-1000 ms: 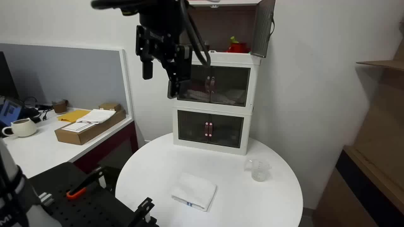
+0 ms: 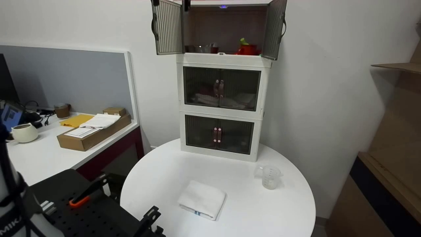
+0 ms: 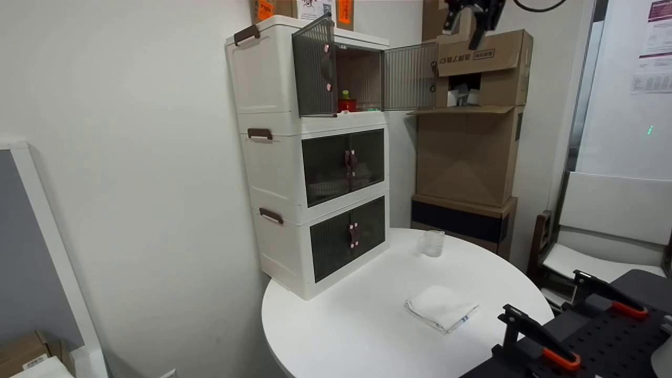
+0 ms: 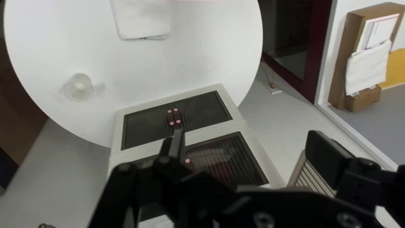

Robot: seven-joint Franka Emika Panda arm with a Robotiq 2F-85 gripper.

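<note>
My gripper (image 3: 463,34) hangs high at the top of exterior view 2, open and empty. Only the dark fingertips (image 2: 186,4) dip into the top of exterior view 1. In the wrist view the fingers (image 4: 322,152) are spread wide with nothing held between them. A white three-tier cabinet (image 2: 223,112) stands at the back of the round table. Both doors of its top tier are open; the lower two tiers are shut. A red pot (image 2: 247,49) with something green sits inside the top tier. On the table lie a folded white towel (image 2: 203,199) and a clear measuring cup (image 2: 270,177).
The open left door (image 2: 169,28) and right door (image 2: 274,29) stick out from the top tier. Cardboard boxes (image 3: 466,151) stand beside the cabinet. A side desk (image 2: 47,156) holds a mug and a box. Much of the round table (image 2: 158,177) is clear.
My gripper has risen almost out of exterior view 1 from in front of the cabinet's left side. The open left door now shows. Towel and cup have stayed put.
</note>
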